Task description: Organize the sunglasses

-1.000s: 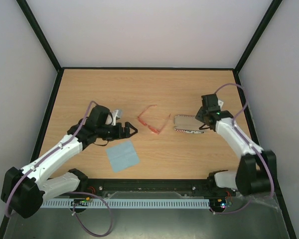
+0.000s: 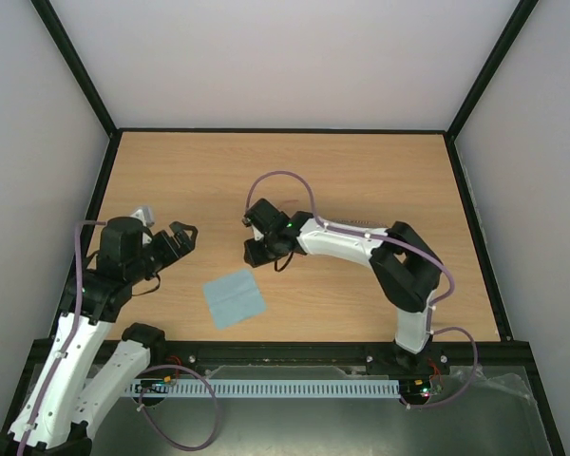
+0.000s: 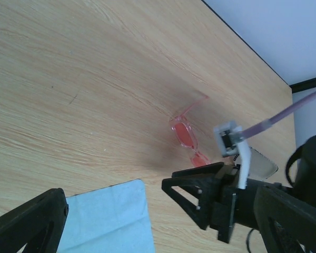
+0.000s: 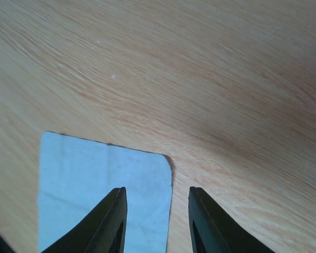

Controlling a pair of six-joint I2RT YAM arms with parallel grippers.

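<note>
Pink sunglasses (image 3: pixel 184 134) lie on the wood, mostly hidden under my right arm in the top view. Behind that arm is the grey case (image 3: pixel 260 166), largely covered. A light blue cloth (image 2: pixel 234 298) lies near the front edge; its upper corner shows below my right gripper, which hangs part open above it with nothing seen between its fingers. My left gripper (image 2: pixel 184 237) stands open at the left side of the table, empty.
The back of the wooden table (image 2: pixel 275 157) is clear. Dark frame rails and walls border it. Purple cables loop over both arms.
My right arm has swung left from the case to above the area by the cloth, covering the sunglasses. My left arm has drawn back to the left.
</note>
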